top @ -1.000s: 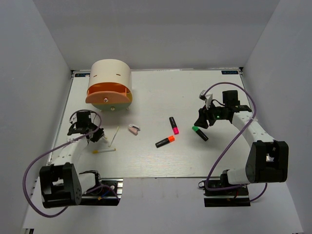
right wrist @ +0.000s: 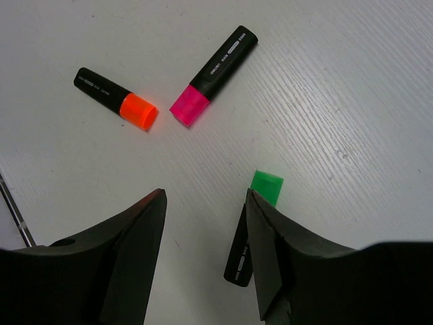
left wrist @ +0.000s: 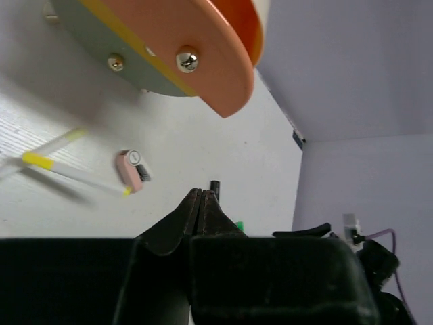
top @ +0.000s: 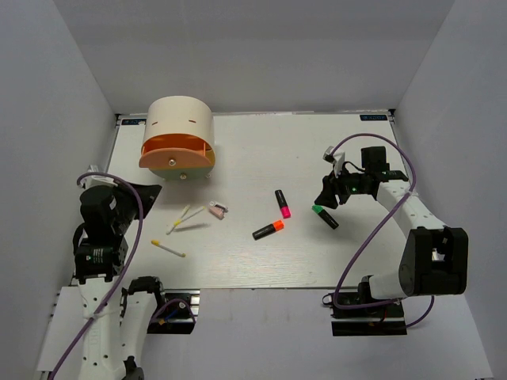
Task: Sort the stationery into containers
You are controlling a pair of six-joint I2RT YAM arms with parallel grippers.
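My left gripper is shut, with nothing visible between its fingertips. In the top view it is raised left of the rounded cabinet [top: 178, 119], whose orange drawer [top: 176, 158] stands partly out. Two white pens with yellow ends [left wrist: 74, 175], lie crossed on the table; another pen [top: 168, 249] lies apart, nearer the front. A pinkish small item [left wrist: 130, 170] sits beside the crossed pair. My right gripper is open above the green-capped highlighter [right wrist: 238, 254], which one finger partly covers. Pink-capped [right wrist: 215, 74] and orange-capped [right wrist: 115, 98] highlighters lie farther off.
The white table [top: 253, 162] is clear at the back centre and back right. Grey walls enclose both sides and the back. A purple cable [top: 103, 305] loops along the left arm, and another [top: 372, 237] runs by the right arm.
The left gripper rose and drew back to the left. A pen that was at it now lies across another on the table, and the front pen has turned. The right arm stays put.
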